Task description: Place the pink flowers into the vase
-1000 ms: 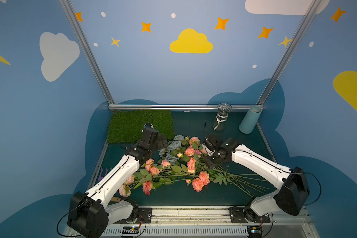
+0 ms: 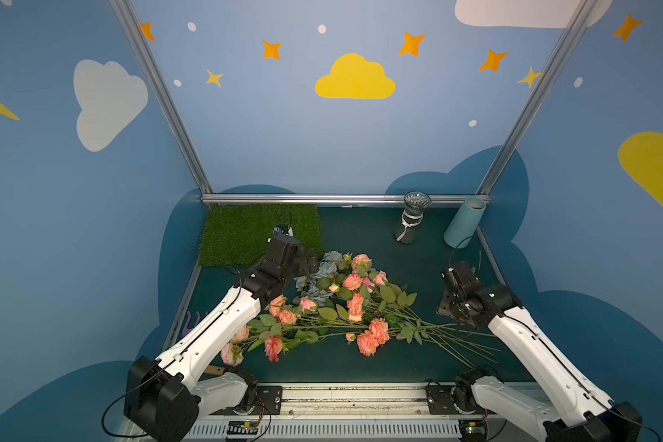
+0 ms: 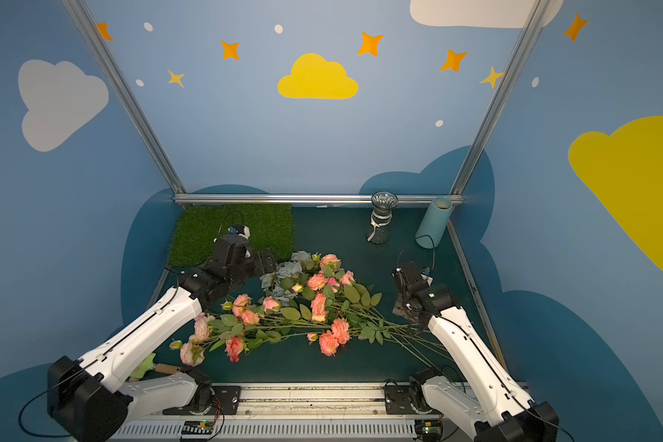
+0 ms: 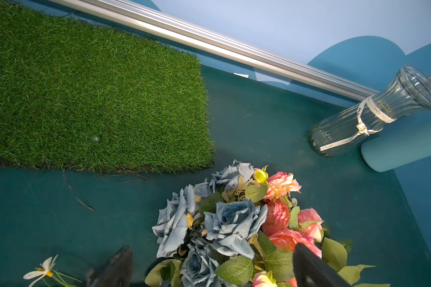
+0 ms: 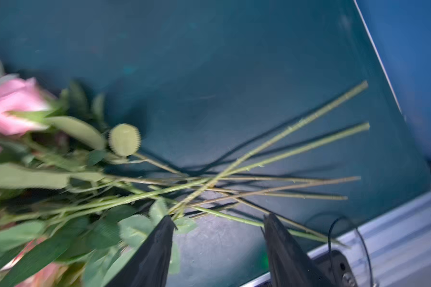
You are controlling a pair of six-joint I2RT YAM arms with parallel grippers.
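Observation:
Pink flowers (image 2: 378, 330) lie in a loose pile across the middle of the table, their blooms to the left and centre. Their bare stems (image 5: 292, 129) spread to the right, crossing one another. Above these stems is my right gripper, part open, with stems passing beyond its fingertips and none clearly gripped. My left gripper stands open over the left side of the pile, where grey-blue roses (image 4: 235, 222) lie beside pink ones. A clear glass vase (image 2: 412, 218) with a white ribbon stands upright at the back; a teal vase (image 2: 465, 223) is to its right.
A square of artificial grass (image 4: 95, 91) covers the back left. A white flower (image 4: 46, 270) lies near my left gripper. Bare table (image 2: 375, 230) lies between grass and glass vase. The metal rail (image 2: 346, 199) runs along the back edge.
My right arm has swung right, from over the pink blooms and leaves to above the bare stem ends. The left arm has barely moved, and the flowers lie as before.

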